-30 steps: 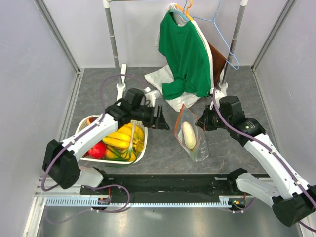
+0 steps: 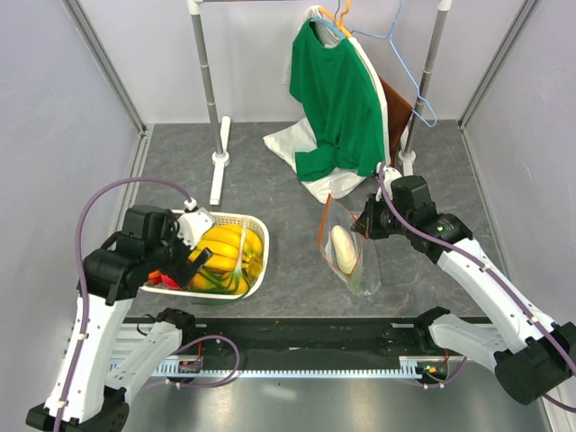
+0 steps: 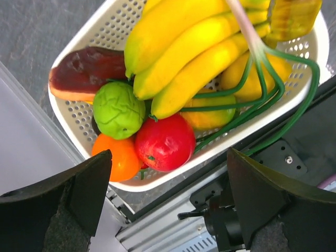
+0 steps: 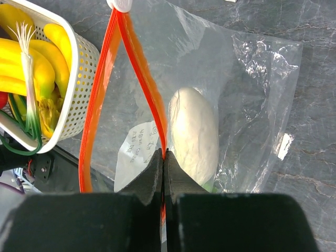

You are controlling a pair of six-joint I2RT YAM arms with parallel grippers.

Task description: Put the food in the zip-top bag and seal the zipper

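Observation:
A zip top bag (image 4: pixel 252 105) with orange zipper lies on the floor, a pale oblong food (image 4: pixel 193 136) inside it. My right gripper is shut on the zipper edge of the bag. My left gripper hangs open over the left end of the white basket (image 3: pixel 73 121), above a red fruit (image 3: pixel 164 142), an orange fruit (image 3: pixel 118 157), a green round vegetable (image 3: pixel 119 109), bananas (image 3: pixel 189 52), a brown item (image 3: pixel 86 73) and green onions (image 3: pixel 283 115).
Clothes (image 2: pixel 335 117) hang on a rack behind the bag, their hems reaching the floor. Grey floor (image 2: pixel 292 270) is clear between basket and bag. Walls enclose both sides.
My left arm has swung leftward, from near the bag to over the basket's left end. My right gripper has barely moved, staying at the bag's edge.

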